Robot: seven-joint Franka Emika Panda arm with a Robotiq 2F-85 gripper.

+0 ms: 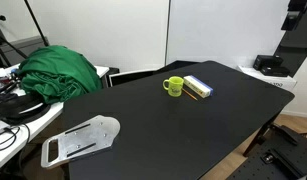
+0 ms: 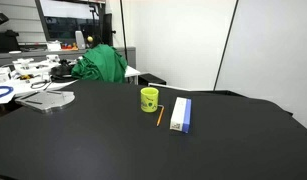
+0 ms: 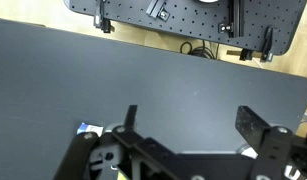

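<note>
In the wrist view my gripper stands open high above the dark table, its fingers wide apart and nothing between them. A yellow-green mug is upright on the table, with a blue and white box lying beside it. Between the two lies a thin orange stick, perhaps a pencil. The box shows only in part at the lower left of the wrist view, partly hidden by the gripper. A flat grey slotted piece rests at the table's near left corner in exterior view 1.
A green cloth heap and black gear sit on a white side surface beyond the table's left edge. The robot's perforated mounting plate borders the table. Much of the dark tabletop is bare.
</note>
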